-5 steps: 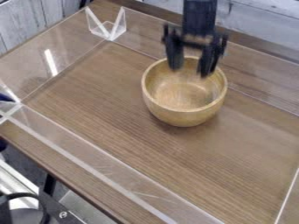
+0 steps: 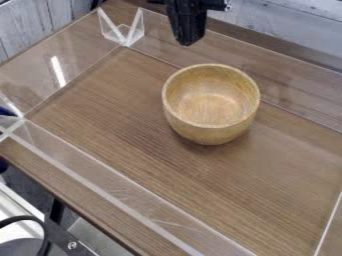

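A wooden bowl (image 2: 210, 125) sits on the brown wooden surface in the middle of the view, with nothing visible inside it. My gripper (image 2: 187, 35) is at the top edge, above and behind the bowl and apart from it. It appears shut, with nothing visible between its fingers; most of the arm is cut off by the frame.
The wooden tray floor (image 2: 160, 190) has clear side walls, with a clear plastic corner bracket (image 2: 122, 30) at the top left. Free room lies in front of and left of the bowl. A black cable runs at the bottom left.
My gripper has risen out of the bowl to the top edge of the view and shifted a little left. The bowl looks unmoved.
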